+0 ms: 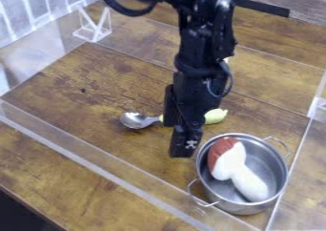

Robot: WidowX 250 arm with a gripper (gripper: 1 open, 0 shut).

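My black gripper (185,137) hangs open, pointing down, low over the wooden table just left of the steel pot. A metal spoon (137,120) lies left of my gripper. The spoon's pale green handle (214,115) is mostly hidden behind the gripper. The steel pot (262,149) at lower right holds a toy mushroom with a red cap (227,157) and a white stem (251,185).
The wooden table (76,87) is clear on the left. Transparent walls edge the work area at front, back and right. A white bracket (94,27) stands at the back left.
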